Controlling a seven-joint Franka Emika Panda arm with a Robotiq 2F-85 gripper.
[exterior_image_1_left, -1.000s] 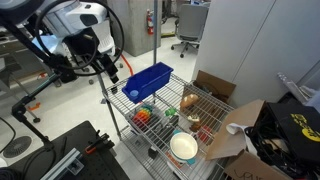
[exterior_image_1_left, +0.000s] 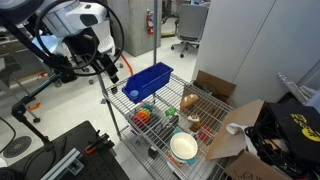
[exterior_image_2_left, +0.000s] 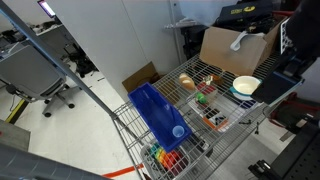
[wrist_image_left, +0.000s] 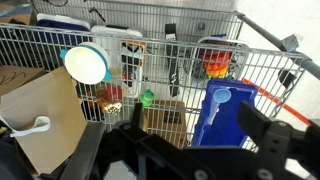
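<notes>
The dark gripper shows along the lower part of the wrist view, above the wire rack. Its two dark sides stand apart, with rack wires visible between them and nothing seen held. A blue bin (exterior_image_1_left: 147, 82) sits on the rack's far left part in exterior view 1, with a pale blue round cup (wrist_image_left: 222, 95) at one end of it. A cream bowl with a light blue rim (exterior_image_1_left: 184, 147) stands near the rack's front. Bright coloured pieces (wrist_image_left: 216, 64) lie in a clear tray. A small green item (wrist_image_left: 148, 98) rests nearer the middle.
An open cardboard box (exterior_image_1_left: 232, 131) stands beside the rack, with a white curved object (exterior_image_2_left: 238, 41) on its flap. Dark bags (exterior_image_1_left: 295, 125) lie next to the box. The wire rack (exterior_image_1_left: 210, 101) has bare mesh toward the back. An office chair (exterior_image_2_left: 42, 75) is on the floor.
</notes>
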